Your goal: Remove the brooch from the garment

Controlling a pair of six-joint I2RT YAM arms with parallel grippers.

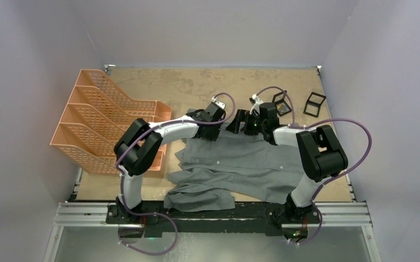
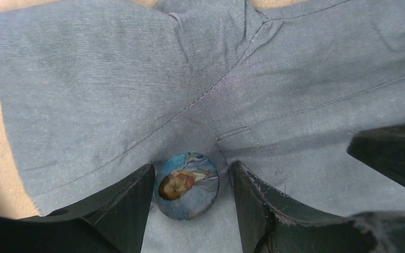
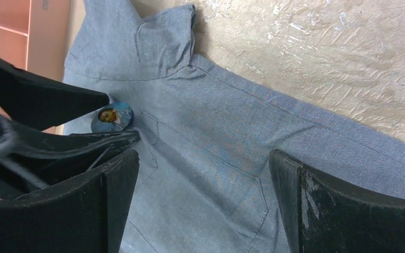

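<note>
A round brooch (image 2: 186, 185) with a blue and orange picture lies on the grey denim garment (image 2: 137, 89). My left gripper is open, one finger on either side of the brooch; whether they touch it I cannot tell. Seen from the right wrist, the brooch (image 3: 111, 117) shows between the left gripper's black fingers. My right gripper stands open over the cloth to the right, with only garment beneath its gap. From above, the left arm covers the brooch, and the garment (image 1: 235, 155) spreads across the table.
An orange compartment rack (image 1: 90, 125) stands at the left of the table. Two small dark open frames or cases, one (image 1: 314, 103) at the far right, lie near the back. Both grippers are close to each other. Bare table (image 1: 196, 82) shows behind the garment.
</note>
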